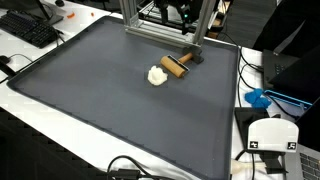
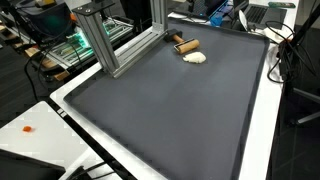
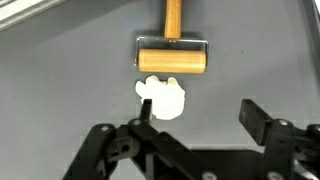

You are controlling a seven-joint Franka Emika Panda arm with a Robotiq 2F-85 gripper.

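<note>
A roller (image 3: 172, 61) with a tan wooden barrel and a metal frame lies on the grey table, its orange-brown handle (image 3: 173, 18) reaching the top edge of the wrist view. Just beside the barrel, on the near side in that view, is a small white lumpy piece (image 3: 165, 98). In exterior view 1 the roller (image 1: 175, 66) and white piece (image 1: 157, 76) sit near the table's back edge. My gripper is open, its dark fingers well apart, with nothing held between them. It hangs above the table, clear of both things.
A metal frame structure (image 1: 160, 31) borders the table's back edge. Most of the grey table (image 1: 130, 115) is bare toward the front. A white container (image 1: 273, 134) and a blue object (image 1: 258, 98) lie off its right side.
</note>
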